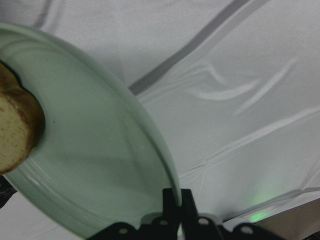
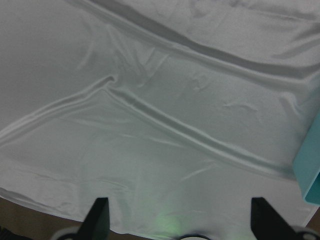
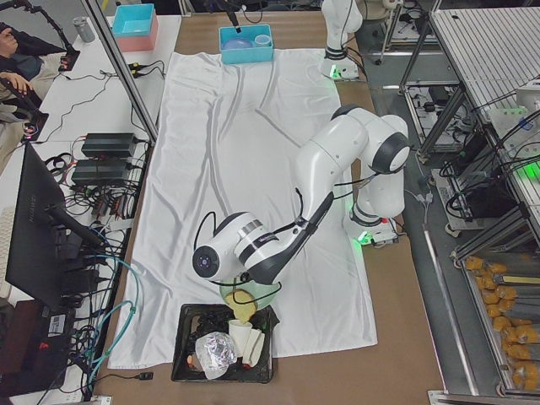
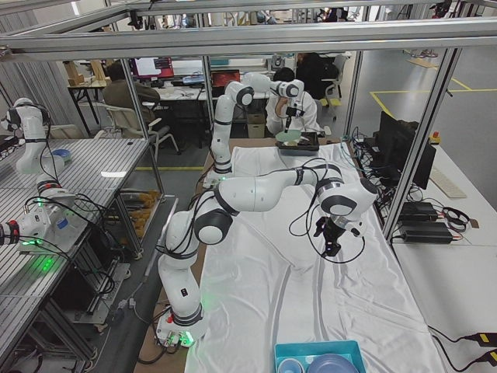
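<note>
A pale green plate (image 1: 100,150) with a slice of bread (image 1: 15,130) on it is held at its rim by my left gripper, shut on it. In the camera left view this plate (image 3: 261,293) is partly under the arm, just above a black bin (image 3: 180,354). The bread (image 3: 240,308) sits at the bin's side of the plate. My right gripper stands open over bare white cloth, nothing between its fingers.
The black bin holds a foil bundle (image 3: 213,353) and pale items. A blue tray (image 4: 317,349) with a purple plate and cup stands at the cloth's other end, also at the right wrist view's edge (image 2: 307,165). The cloth's middle is clear.
</note>
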